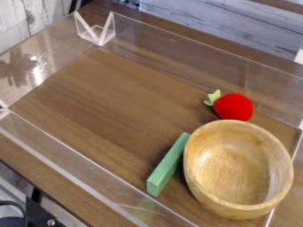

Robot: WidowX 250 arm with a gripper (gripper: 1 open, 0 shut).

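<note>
A wooden bowl (pixel 236 177) sits at the lower right of the board. Along its left side lies a long green block (pixel 166 166), close to or touching it. Just behind the bowl rests a red plush strawberry (pixel 233 107) with a pale green top. Only a small dark part of the robot shows at the bottom-left corner; the gripper's fingers cannot be seen.
Clear plastic walls (pixel 71 164) border the brown wooden surface (pixel 106 106), with a clear bracket (pixel 97 31) at the back left. The middle and left of the surface are bare.
</note>
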